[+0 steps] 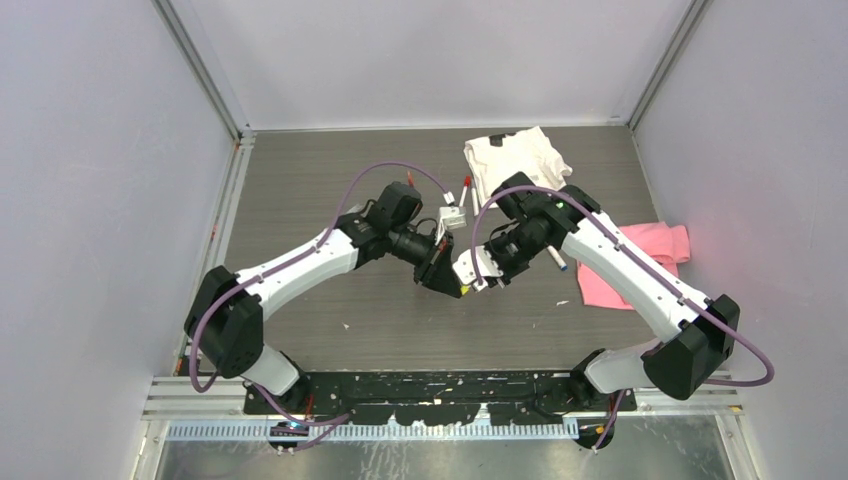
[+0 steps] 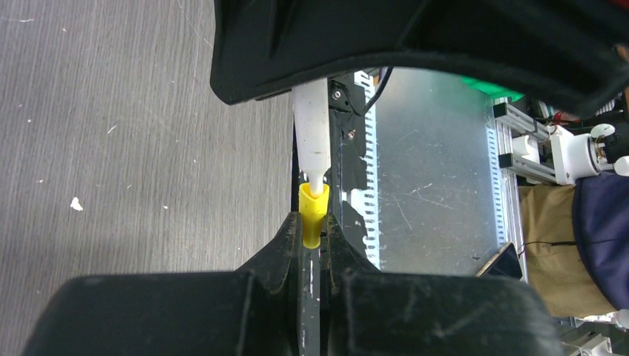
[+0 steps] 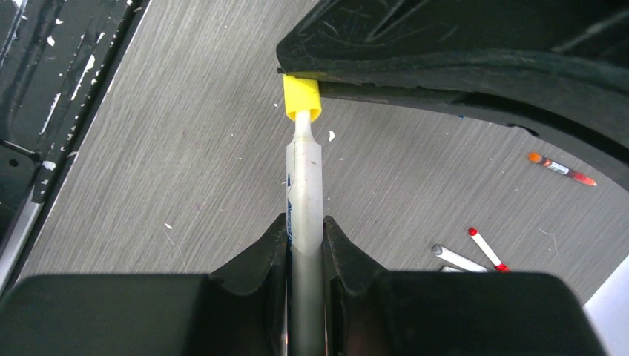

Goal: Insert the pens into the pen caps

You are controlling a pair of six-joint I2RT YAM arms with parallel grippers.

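My left gripper is shut on a yellow pen cap (image 2: 314,215), its opening facing the other gripper. My right gripper is shut on a white pen (image 3: 303,185); the pen's tip is at the mouth of the yellow cap, seemingly just inside it, with the tapered neck still showing in both wrist views. In the top view the two grippers meet near the middle of the table.
Loose pens lie on the table, including an orange one (image 3: 562,169) and a red-and-white one (image 3: 487,248). A white cloth (image 1: 515,155) and a pink cloth (image 1: 655,250) lie at the right. The front of the table is mostly clear.
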